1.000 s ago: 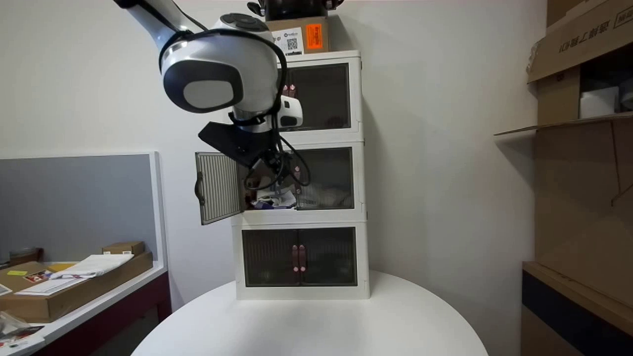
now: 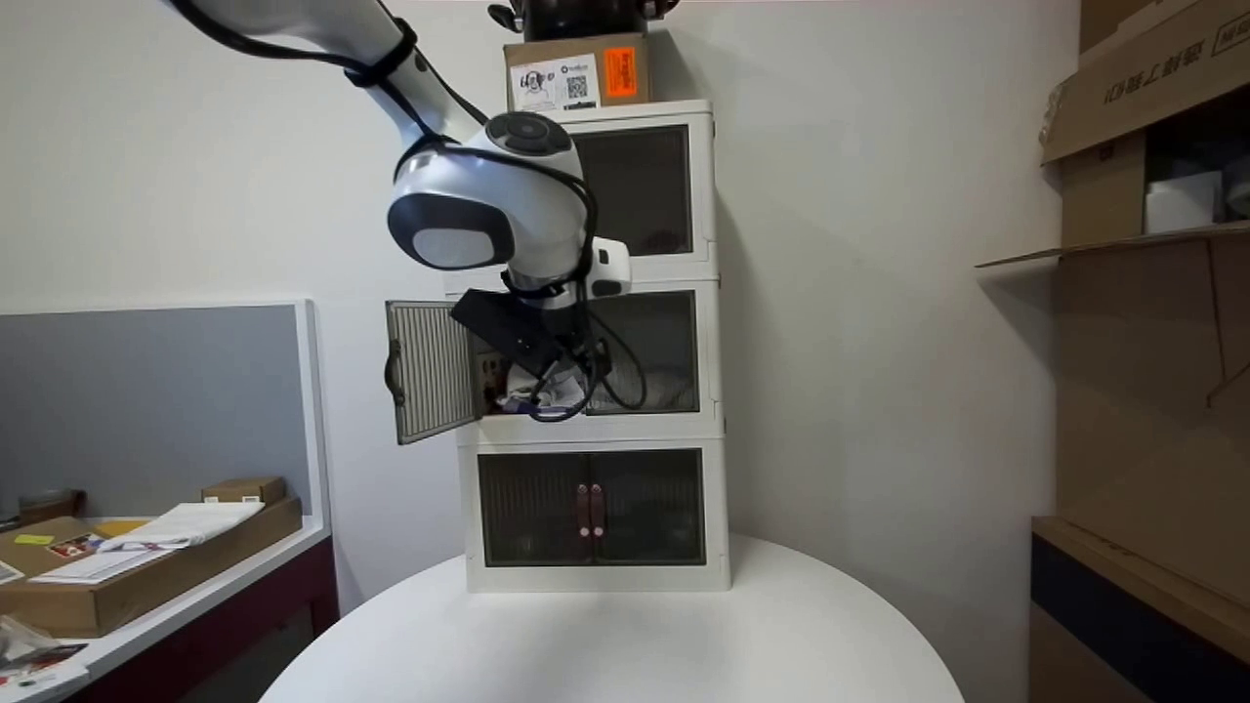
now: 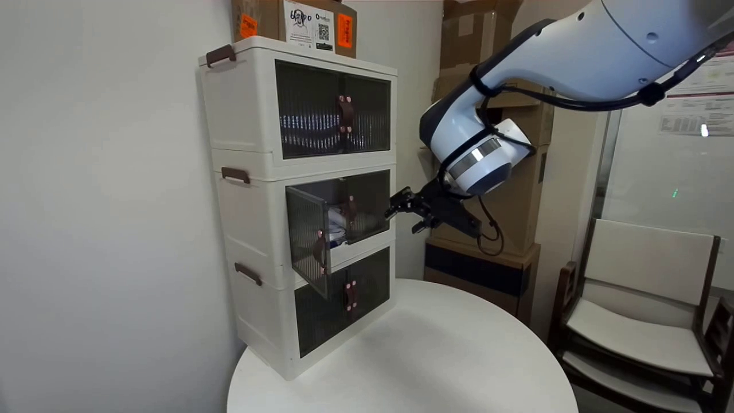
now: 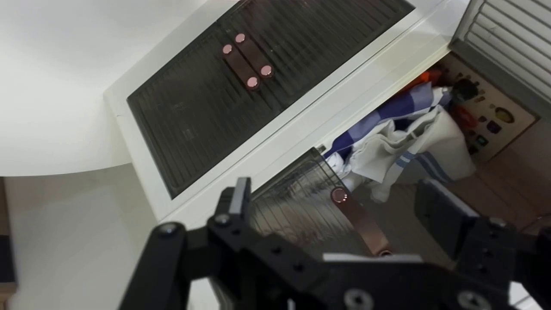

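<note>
My gripper is open in the wrist view, its two black fingers wide apart with no object held. Beyond them, the brown strap handle (image 4: 362,222) of the middle unit's closed right door appears between the fingers. That unit's left door (image 2: 436,369) is swung outward. Behind the opening lie a white cloth with blue stripes (image 4: 439,147) and a blue-and-white cloth (image 4: 395,111). From the side, the gripper (image 3: 404,220) hangs in front of the middle unit, apparently short of the door.
The white cabinet (image 3: 251,213) has three stacked units; the lowest unit's doors (image 2: 592,510) are closed. Below, the round white table (image 3: 426,351) is bare in front. Cardboard boxes (image 3: 481,158) stand behind the arm, and a chair (image 3: 640,303) is at right.
The arm has moved rightward and downward, and toward the cabinet. My gripper now overlaps the middle opening lower down. The left door and cabinet stay as they were.
</note>
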